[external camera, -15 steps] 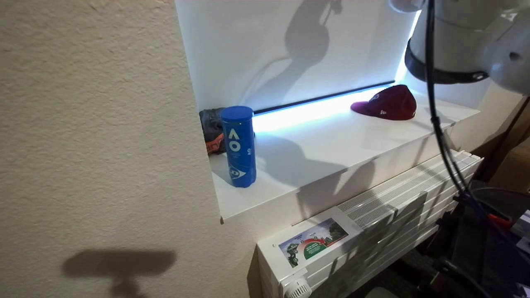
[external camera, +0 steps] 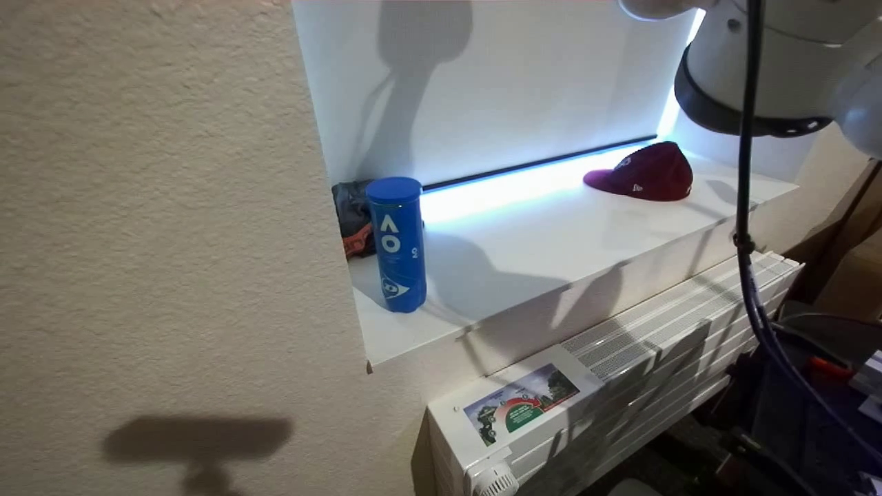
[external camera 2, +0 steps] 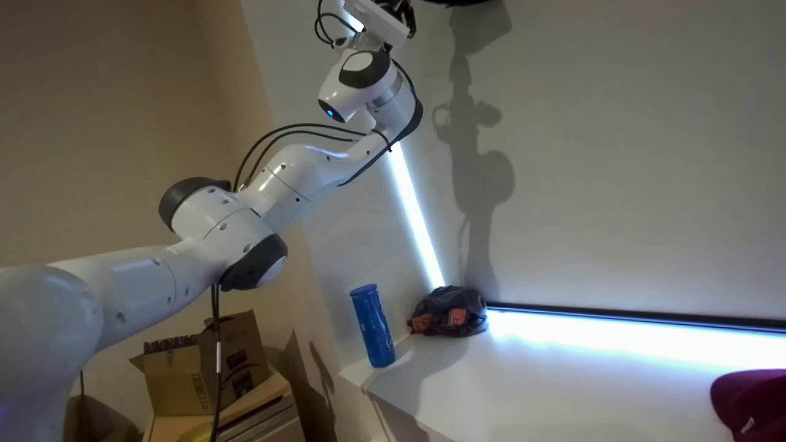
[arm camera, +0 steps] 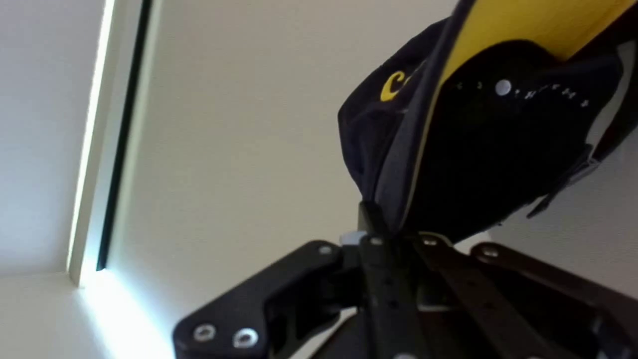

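Note:
In the wrist view, my gripper is shut on the edge of a dark navy cap (arm camera: 478, 149) with a yellow underside and a yellow letter on its front. The cap extends up and right from the fingertips, its dark inside facing the camera. In exterior view 2 the arm reaches up, with the hand (external camera 2: 383, 22) at the top edge of the picture and a sliver of something dark beside it. A maroon cap (external camera: 641, 173) rests on the white windowsill (external camera: 513, 248), well apart from the gripper.
A blue tennis ball can (external camera: 398, 248) stands upright at the sill's near-left corner. Behind it lies a dark bundle (external camera 2: 451, 310) with orange patches. The sill's middle is clear. Below runs a white radiator (external camera: 628, 355); cardboard boxes (external camera 2: 206, 364) stand beyond the sill.
The arm's shadow on the blind has shifted left, and the arm and its hanging cable have changed position slightly. The can, bundle and maroon cap have stayed put.

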